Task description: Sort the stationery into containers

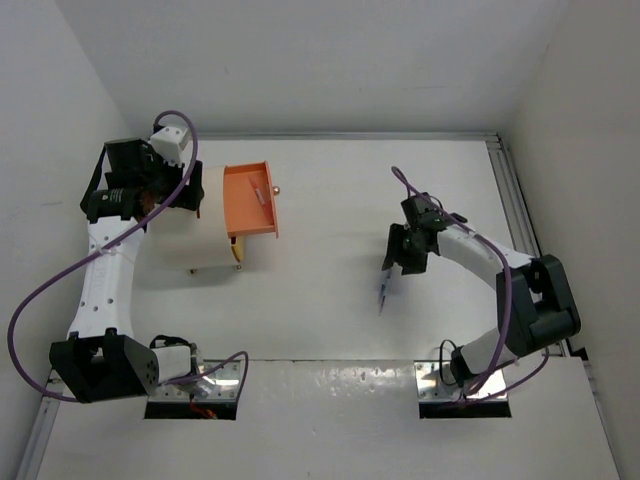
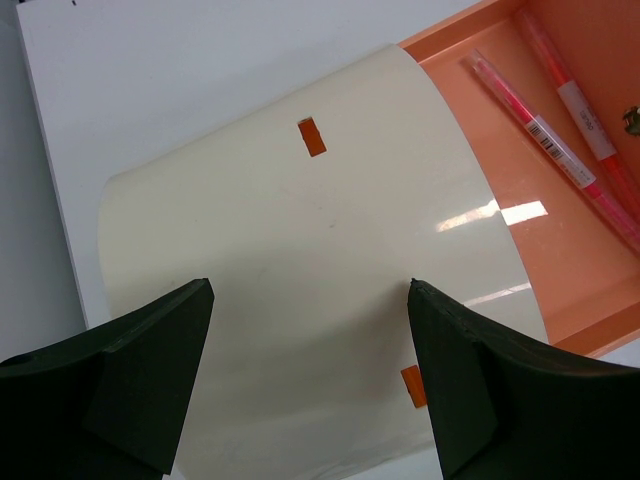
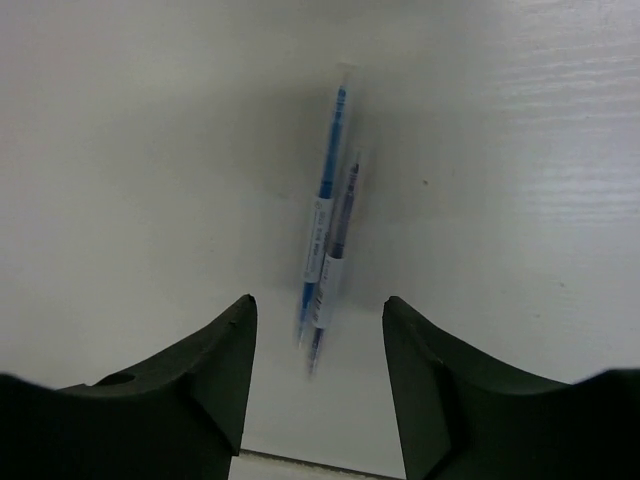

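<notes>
An orange container with a curved cream lid stands left of centre; two red pens lie in it, a red pen and another red pen. My left gripper is over the cream lid, part open, its fingers apart with nothing visible between them. My right gripper hangs open above a blue pen and a darker pen, which lie side by side on the white table, not held.
The white table is clear between the container and the pens. Walls stand at the back and both sides, with metal rails along the table's edges.
</notes>
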